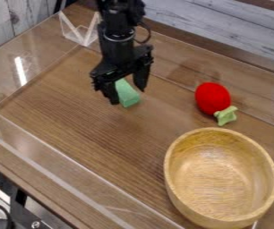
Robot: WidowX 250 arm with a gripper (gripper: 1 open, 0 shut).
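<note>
My black gripper [123, 77] hangs from the top centre with its fingers open over a green block [127, 97] lying on the wooden table [80, 143]. The fingers stand around the block, and part of it is hidden behind them. I cannot tell whether they touch it.
A round yellow bowl [221, 179] fills the lower right. A red object [212, 97] lies at the right, with a small light-green piece [226, 116] beside it. The left and lower middle of the table are clear. The table's edge runs along the lower left.
</note>
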